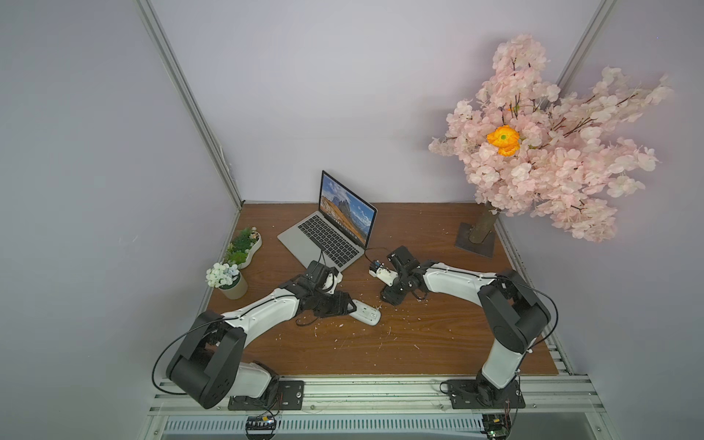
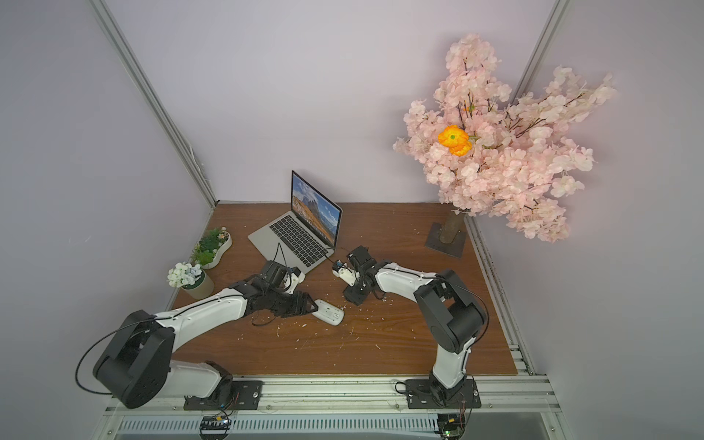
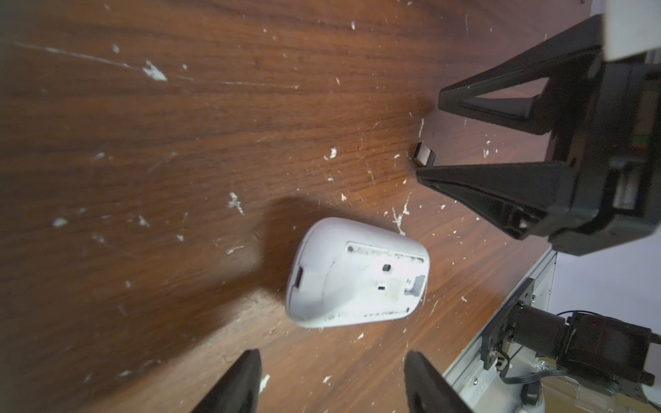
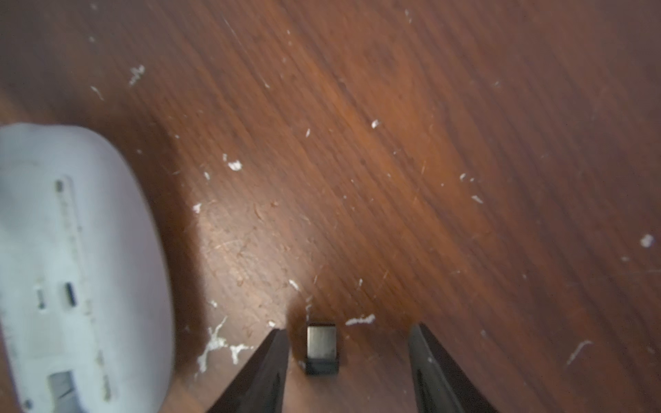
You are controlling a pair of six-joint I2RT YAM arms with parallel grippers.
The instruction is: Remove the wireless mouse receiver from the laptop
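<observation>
The small dark receiver with a metal plug (image 4: 321,347) lies on the wooden table, apart from the laptop (image 1: 326,234). My right gripper is open above it, and the receiver shows between its fingers, nearer the left one, with no grip on it. In the left wrist view the receiver (image 3: 423,155) appears beside the right gripper's fingers (image 3: 495,186). A white mouse (image 3: 358,275) lies underside up to the left of the receiver. My left gripper stands open at the mouse's near end, holding nothing.
Two potted plants (image 1: 234,281) stand at the table's left edge. A vase with pink blossom (image 1: 528,146) rises at the back right. Pale flecks litter the wood (image 1: 410,344). The table's front middle is free.
</observation>
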